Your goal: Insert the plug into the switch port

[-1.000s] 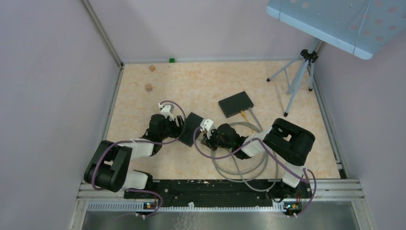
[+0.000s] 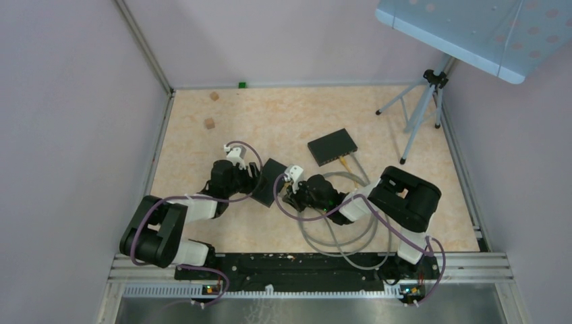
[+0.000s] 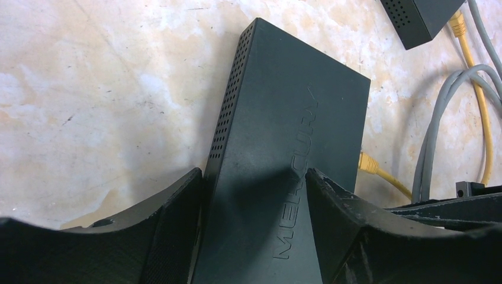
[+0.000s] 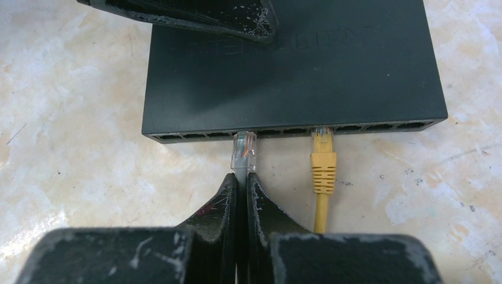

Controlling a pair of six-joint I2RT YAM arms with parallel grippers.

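Observation:
A dark network switch [image 2: 269, 182] [image 3: 284, 130] [image 4: 296, 83] lies between the arms. My left gripper [image 2: 252, 174] is shut on the switch's body. In the right wrist view, my right gripper is shut on a grey cable with a clear plug [image 4: 243, 151]; the plug's tip touches or lies just at the port row, left of a yellow plug [image 4: 323, 168] seated in another port. Whether the clear plug is inside a port I cannot tell.
A second switch [image 2: 332, 146] [image 3: 414, 18] lies farther back with cables attached. Grey cable loops [image 2: 337, 246] cover the front right. A tripod [image 2: 421, 111] stands at the back right. The back left is clear but for small wooden blocks [image 2: 210, 123].
My right gripper has shifted very slightly in the top view. The left arm and the switch look almost unchanged.

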